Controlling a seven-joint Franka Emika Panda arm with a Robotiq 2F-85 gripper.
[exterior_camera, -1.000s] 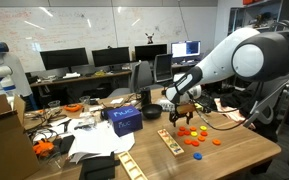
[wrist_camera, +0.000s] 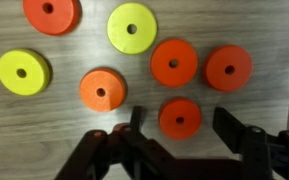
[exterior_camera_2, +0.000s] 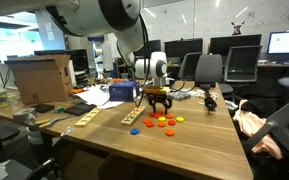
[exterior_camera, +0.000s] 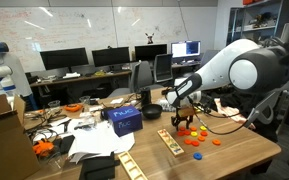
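In the wrist view a red disc (wrist_camera: 180, 119) with a small centre hole lies flat on the wooden table. My gripper is over it, fingers partly open, one black fingertip on the left and one on the right. Bare wood shows between the disc and each fingertip, so neither seems to touch it. Exterior view 2 has the gripper (exterior_camera_2: 157, 103) low over the tabletop among the discs; contact there is too small to make out.
Close around are an orange-red disc (wrist_camera: 174, 62), another red disc (wrist_camera: 228, 68), an orange disc (wrist_camera: 102, 89) and yellow discs (wrist_camera: 132, 27). A wooden block with holes (exterior_camera: 170, 142) lies nearby, and a blue box (exterior_camera: 124, 120) stands beyond it. The table's front right is mostly clear.
The gripper has come down a little toward the tabletop among the discs. The discs and other objects look unmoved.
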